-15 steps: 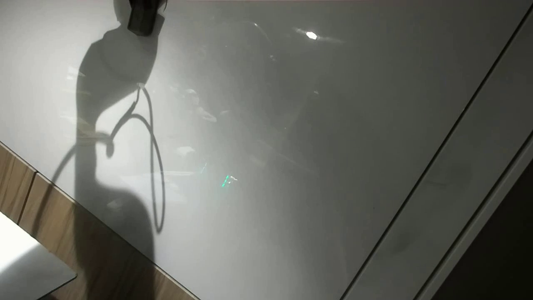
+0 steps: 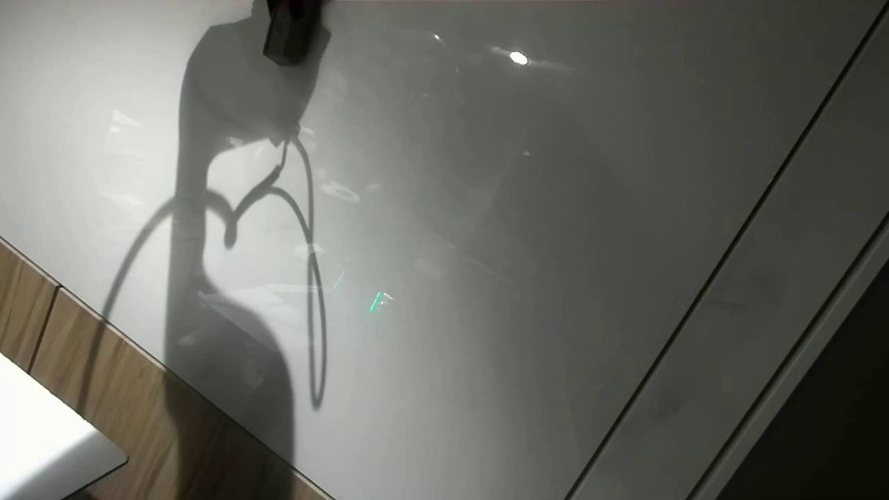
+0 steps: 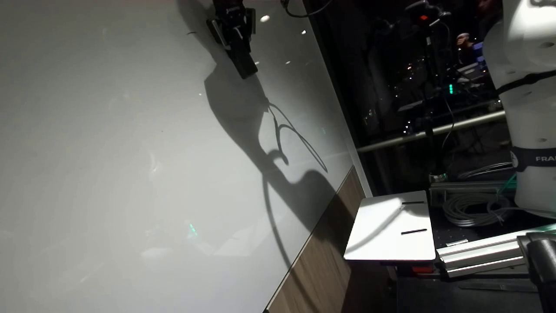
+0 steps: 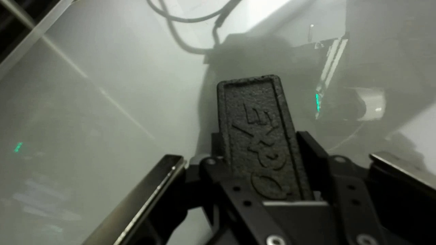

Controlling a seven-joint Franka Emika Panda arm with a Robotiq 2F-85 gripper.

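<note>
Held in my gripper is a dark rectangular block, a whiteboard eraser by its look point(image 4: 257, 110), with raised lettering on its face. The fingers press it from both sides, and its free end sticks out past them. In exterior view 2 the gripper point(image 3: 234, 39) is at the top, with the eraser point(image 3: 243, 61) pointing down toward the glossy white surface point(image 3: 104, 156). Only the eraser's dark end point(image 2: 287, 37) shows at the top of exterior view 1. Whether it touches the surface I cannot tell.
The broad white surface is bare apart from reflections and the arm's shadow. A wooden strip point(image 3: 328, 250) borders it, with a white panel point(image 3: 391, 240) beyond. A white robot arm point(image 3: 537, 104) and coiled cables point(image 3: 471, 208) stand at the right of exterior view 2.
In exterior view 1 the eraser's end and the arm's shadow have shifted to the right. The surface itself looks the same.
</note>
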